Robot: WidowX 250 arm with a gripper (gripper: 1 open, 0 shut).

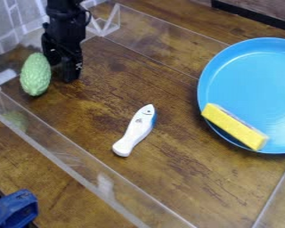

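My black gripper [63, 55] reaches down at the upper left, beside a green oblong object [36, 74] that looks like a vegetable. Its fingers are dark and blurred against the wood, so whether they are open or shut, or hold anything, is unclear. A white fish-shaped object [134, 130] lies in the middle of the wooden surface.
A blue plate [248, 89] on the right holds a yellow block [233, 126]. Clear walls [74, 165] border the wooden area. A blue object [12, 210] sits at the lower left. The middle is mostly free.
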